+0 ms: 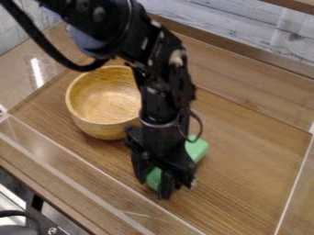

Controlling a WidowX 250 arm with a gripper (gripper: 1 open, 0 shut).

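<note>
My gripper, dark and low over the table's front, is shut on a green object, which shows behind and beneath the fingers; much of it is hidden by the gripper. A yellow wooden bowl sits to the left of the arm, partly behind it.
The wooden table has open room to the right and at the far left. A clear edge strip runs along the front left, with a dark gap and cables below it. A raised wooden ledge runs along the back.
</note>
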